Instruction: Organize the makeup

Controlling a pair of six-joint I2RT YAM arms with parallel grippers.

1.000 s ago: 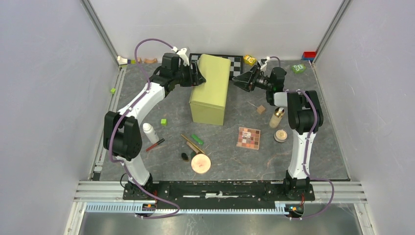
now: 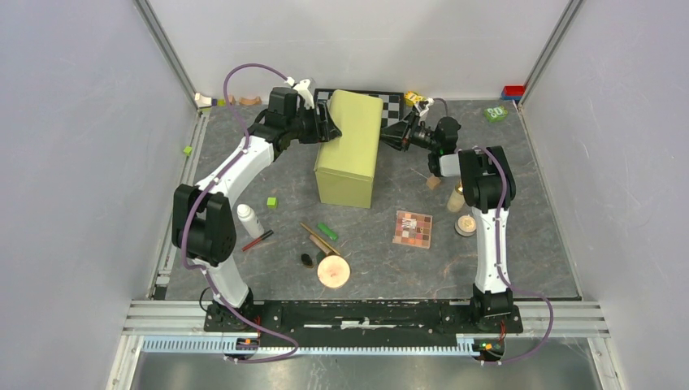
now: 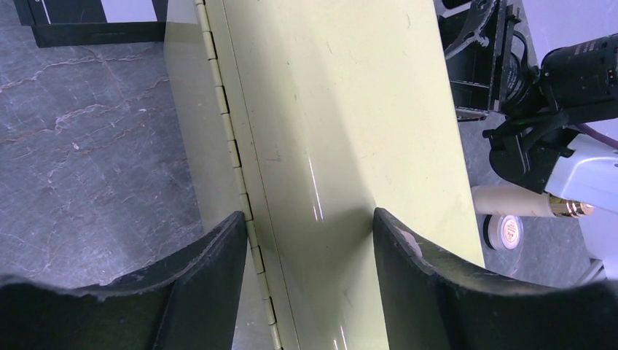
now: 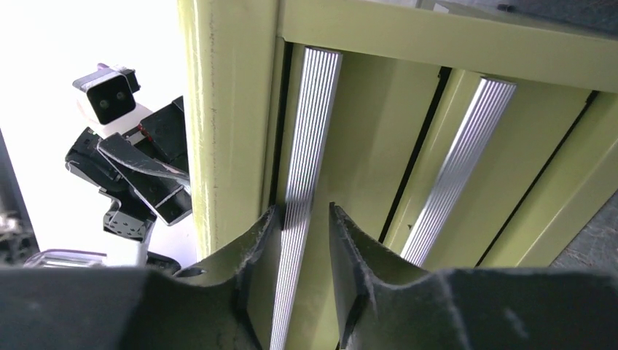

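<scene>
A pale yellow-green box point(image 2: 348, 146) stands in the middle on the grey surface. My left gripper is over its upper left part, fingers apart on either side of a top edge, near the hinge; whether they grip is unclear. My right gripper faces the box's side with silver ridged drawer handles point(image 4: 463, 168), its fingers part open around the left handle. Makeup lies around: a palette point(image 2: 413, 229), a round compact point(image 2: 333, 272), a white bottle point(image 2: 249, 219), a tan bottle point(image 3: 514, 200) and a small jar point(image 3: 503, 232).
A black-and-white checkered board point(image 2: 392, 111) is behind the box. Brushes, a pencil point(image 2: 257, 240) and small coloured blocks are scattered in front and at the sides. A red-blue tray point(image 2: 513, 93) sits at the back right corner.
My right gripper and arm have moved left, closer to the box's side. The left arm and the box show no visible change.
</scene>
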